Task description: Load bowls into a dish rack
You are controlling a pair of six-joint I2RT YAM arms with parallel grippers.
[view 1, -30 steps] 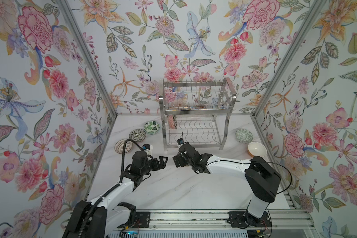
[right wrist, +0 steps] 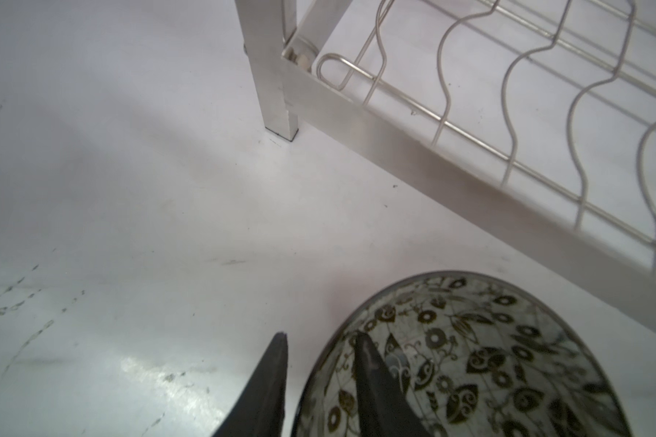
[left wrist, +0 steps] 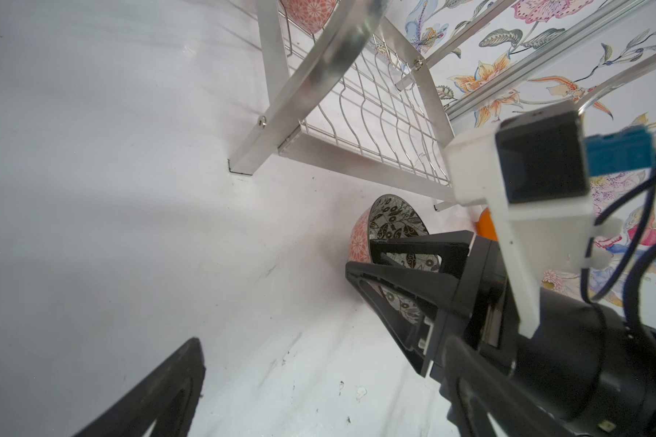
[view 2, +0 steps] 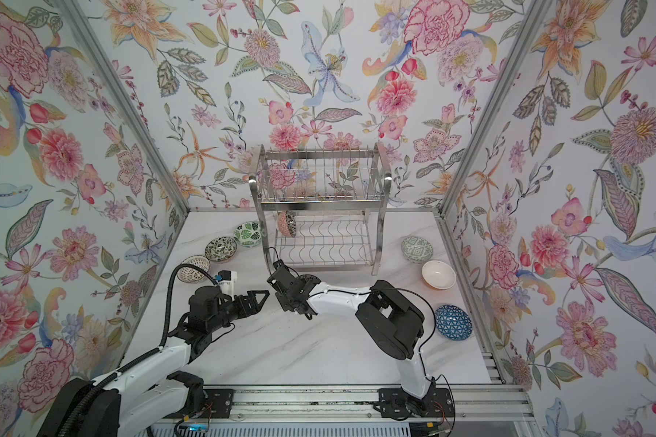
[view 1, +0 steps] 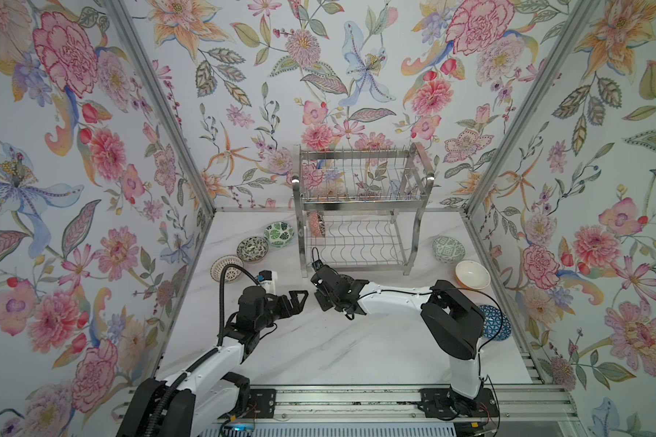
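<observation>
A bowl, pink outside with a dark leaf pattern inside, rests on the table in front of the metal dish rack. In the right wrist view my right gripper has its fingers parted, one on each side of the bowl's near rim. The left wrist view shows the same bowl partly covered by the right fingers; whether they touch it I cannot tell. My left gripper stands open and empty, left of the right one. Another pink bowl stands on edge at the left of the rack's lower tier.
Patterned bowls line the table's left side. At the right are a green bowl, a white bowl and a blue bowl. The rack's upper tier is empty. The front middle of the table is clear.
My right gripper has shifted leftward, closer to the left gripper, and its arm has swung left, uncovering the blue bowl. The left arm has barely moved.
</observation>
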